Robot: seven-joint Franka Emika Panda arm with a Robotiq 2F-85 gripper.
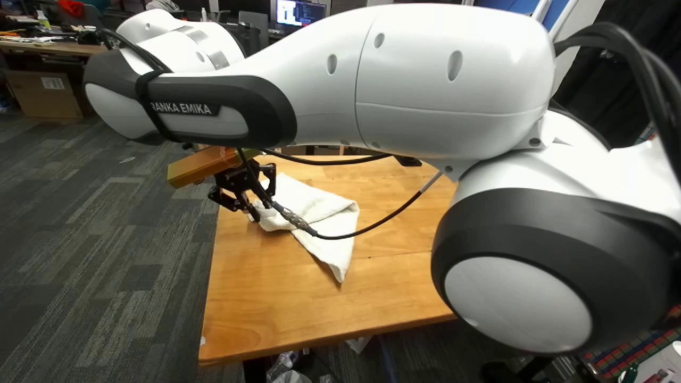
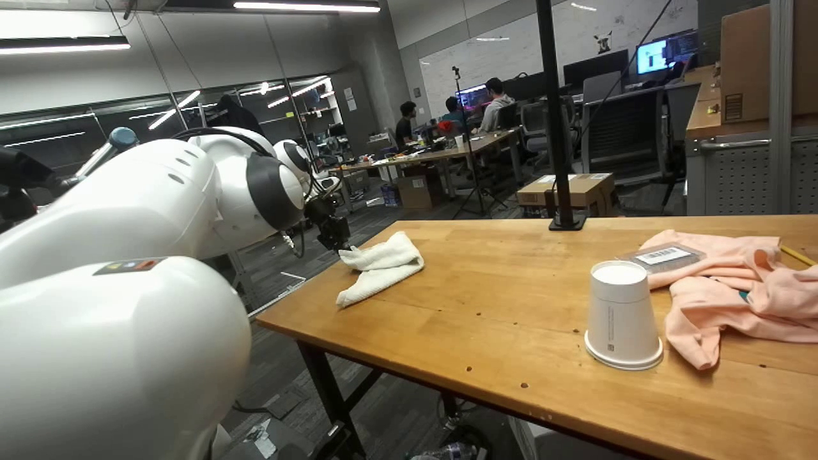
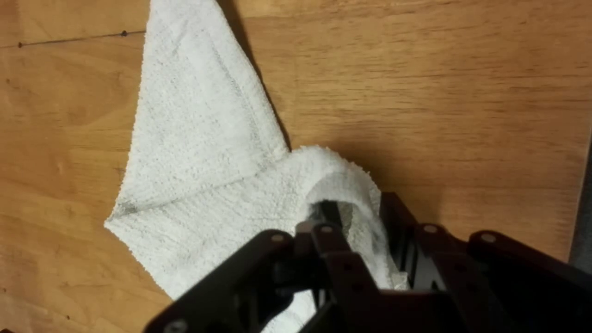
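Observation:
A white towel point(image 3: 205, 122) lies partly folded on the wooden table, near its edge. In exterior view 1 the same towel point(image 1: 319, 210) is partly covered by the gripper and a cable. My gripper is open and low over the towel's raised, curled end. That curl rises between the two dark fingers, which stand apart with one finger partly tucked behind the fold. From the other side, the gripper point(image 2: 337, 244) shows right at the towel's point(image 2: 383, 264) near end. Whether the fingers touch the cloth is hard to tell.
An upside-down white cup point(image 2: 622, 318) stands near a pink cloth point(image 2: 736, 295) with a flat labelled packet point(image 2: 665, 257) on it. A black post point(image 2: 563, 153) rises at the table's back edge. Clear plastic point(image 1: 281, 365) lies under the table. The table's middle is bare.

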